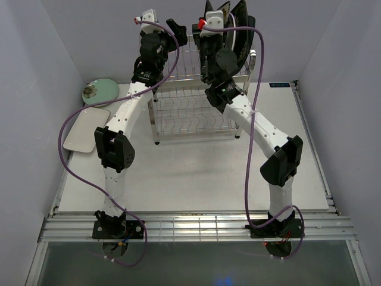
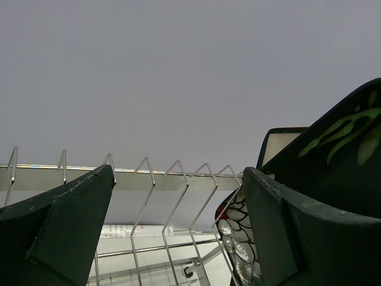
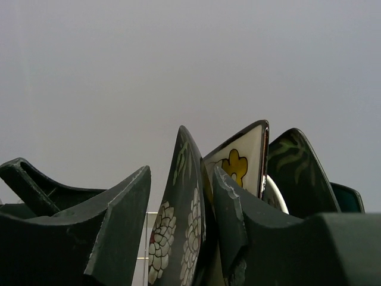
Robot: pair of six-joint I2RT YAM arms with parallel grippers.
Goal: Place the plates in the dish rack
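Dark patterned plates and a light one stand upright at the right of the wire rack (image 1: pixel 178 83). My right gripper is part open around the upper part of a dark plate (image 3: pixel 178 238), beside a cream flowered plate (image 3: pixel 235 152). Whether its fingers touch the plate is unclear. My left gripper stands open over the left side of the rack, with wire tines behind its fingers and a dark leaf-patterned plate (image 2: pixel 333 161) to the right. A green plate (image 1: pixel 101 90) and a light square plate (image 1: pixel 86 129) lie on the table at the left.
The table (image 1: pixel 196 173) is clear in front of the rack and at its right, where a small dark strip (image 1: pixel 279 84) lies at the back. Grey walls close in both sides and the back.
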